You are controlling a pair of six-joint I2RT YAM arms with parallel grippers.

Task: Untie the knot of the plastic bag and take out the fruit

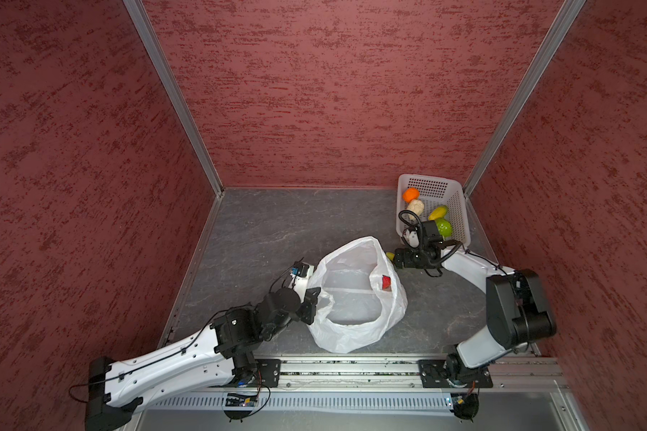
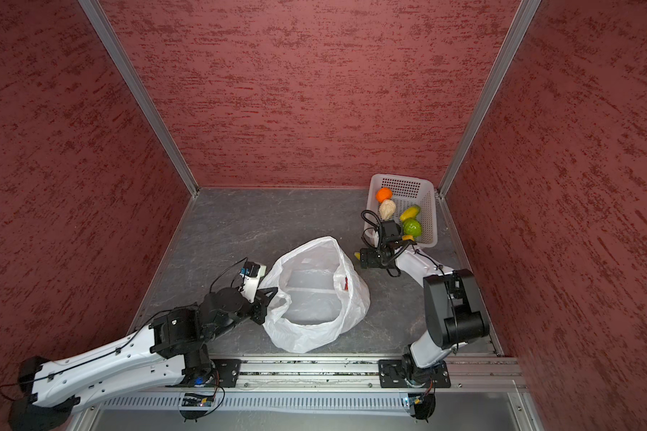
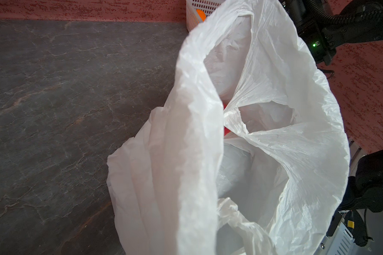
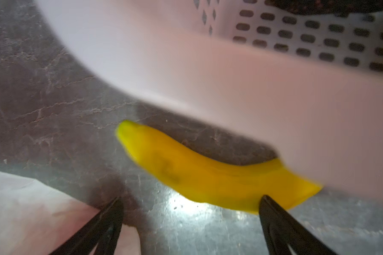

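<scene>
The white plastic bag (image 1: 352, 330) lies wide open at front centre, a red patch (image 1: 385, 282) on its right side. My left gripper (image 1: 311, 305) is shut at the bag's left edge; whether plastic is between its fingers is unclear. A banana (image 4: 200, 174) lies on the table beside the basket, mostly hidden in the top views. My right gripper is open above the banana, one finger overlapping it in the wrist view, nothing held.
The white basket (image 1: 464, 208) at back right holds an orange (image 1: 410, 195), a green fruit (image 1: 443, 228), a yellow mango-like fruit (image 1: 437, 212) and others. The back left of the table is clear.
</scene>
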